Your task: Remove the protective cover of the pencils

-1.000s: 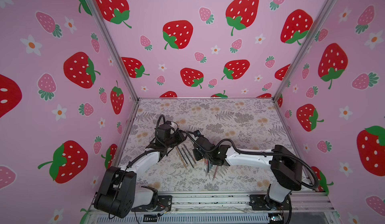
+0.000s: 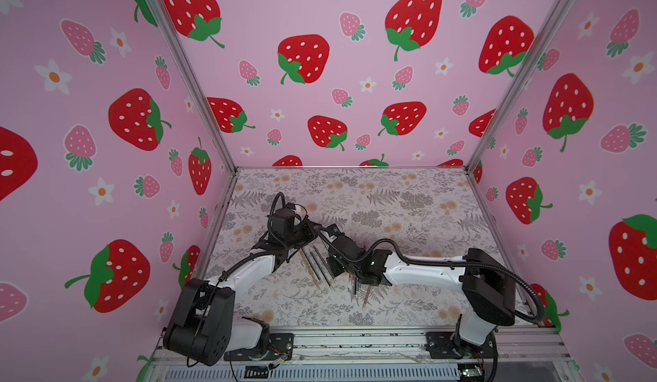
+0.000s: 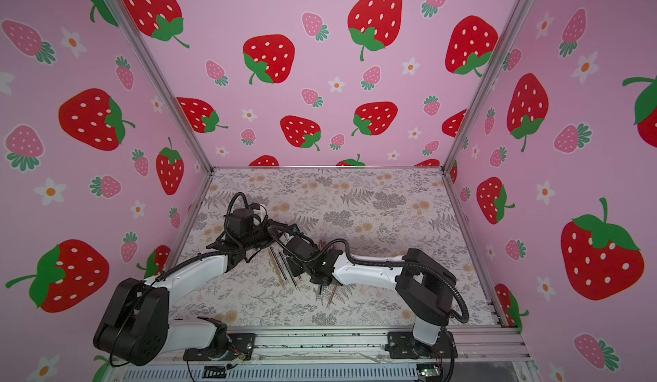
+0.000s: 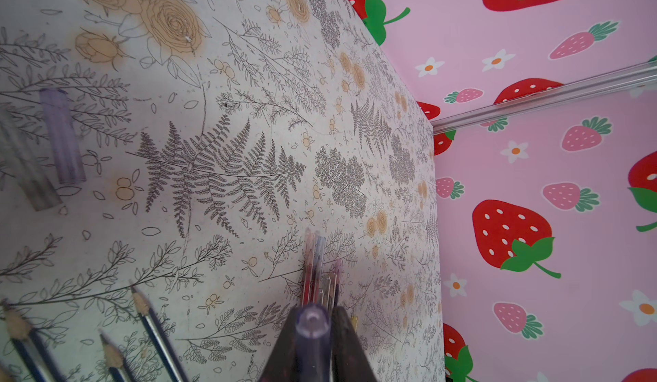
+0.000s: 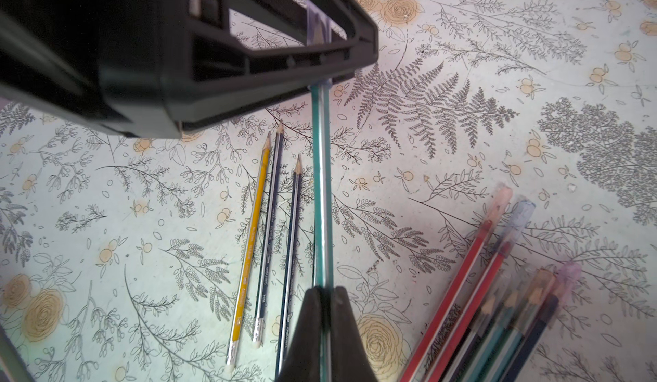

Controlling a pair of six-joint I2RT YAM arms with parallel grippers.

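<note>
My right gripper is shut on a teal pencil [image 5: 321,169], holding it lengthwise beneath my left gripper's housing. A clear purple cap [image 5: 318,22] covers that pencil's top, seen between the left gripper's fingers [image 5: 273,63]. My left gripper is at this capped end; whether it grips is hard to tell. Uncapped yellow [image 5: 248,245] and dark pencils [image 5: 272,224] lie on the mat, and capped pencils [image 5: 465,272] lie in a group to the right.
Two loose caps [image 4: 61,135] lie on the mat in the left wrist view. The back and right of the floral mat [image 2: 424,204] are clear, bounded by pink walls and metal rails.
My left arm has shifted slightly upward in the top left view. My right arm has moved very slightly, staying close to the left.
</note>
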